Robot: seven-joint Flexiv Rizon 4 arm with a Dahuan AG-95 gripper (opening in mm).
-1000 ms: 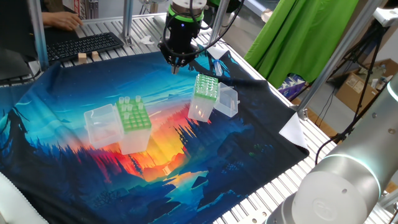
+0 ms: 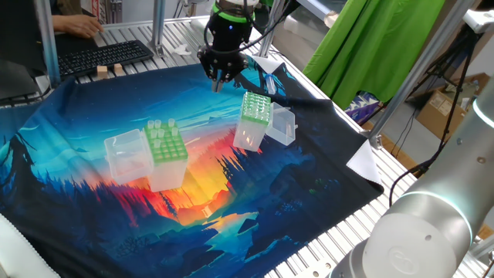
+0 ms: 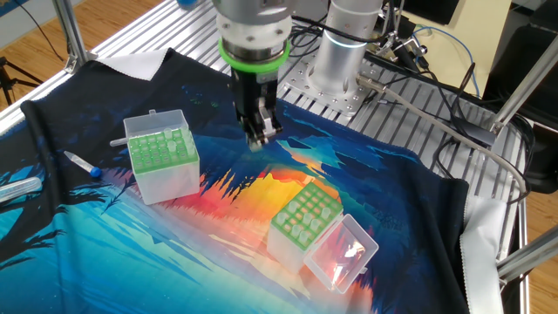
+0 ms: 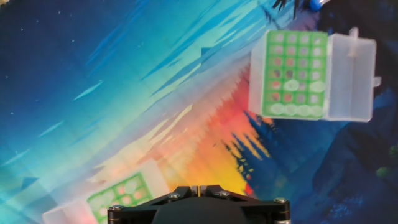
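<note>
My gripper (image 2: 218, 85) hangs above the cloth at the far side, clear of both tip boxes. In exterior view 2 the gripper (image 3: 261, 139) is in the air between them; its fingers (image 4: 198, 191) look closed together in the wrist view, with nothing visible between them. One frosted box with a green rack (image 2: 256, 108) has its clear lid (image 2: 282, 125) open and holds several tips. The other box with a green rack (image 2: 167, 144) also has an open lid (image 2: 129, 154), and several clear tips stand in it. Only part of that second rack (image 4: 118, 198) shows in the wrist view.
A patterned cloth (image 2: 255, 208) covers the table, with much bare room around the boxes. A blue-capped pen (image 3: 83, 164) lies near one box. Beyond the cloth are a keyboard (image 2: 104, 56), a person's hand (image 2: 76, 25) and metal frame posts.
My wrist has tilted slightly and its green ring sits higher in exterior view 1. The fingertips have barely moved. Both boxes and their lids stay in place.
</note>
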